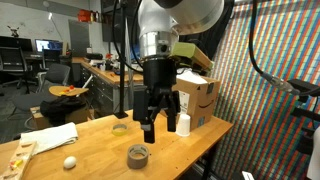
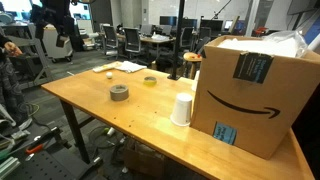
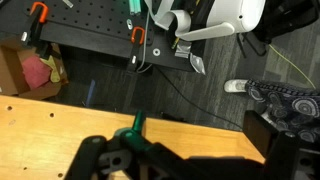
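My gripper (image 1: 160,125) hangs high in exterior view 1, its two dark fingers spread with nothing between them. At the upper left of exterior view 2 the gripper (image 2: 60,36) is small, away from the table objects. Wide apart in the wrist view, the fingers (image 3: 92,157) frame the table edge and floor. A grey-brown tape roll (image 2: 119,92) lies flat on the wooden table (image 2: 140,124). Behind it is a yellowish roll (image 2: 150,80). A white cylinder (image 2: 181,108) stands upright beside the cardboard box (image 2: 240,95). A small white ball (image 1: 70,162) sits farther left in exterior view 1.
White cloth (image 1: 50,137) and a pale wooden tray (image 1: 18,160) occupy the table's left part in exterior view 1. The box, topped with plastic wrap (image 2: 262,43), blocks one end. A dark perforated platform (image 3: 105,30) borders the floor gap. The table's middle front is bare.
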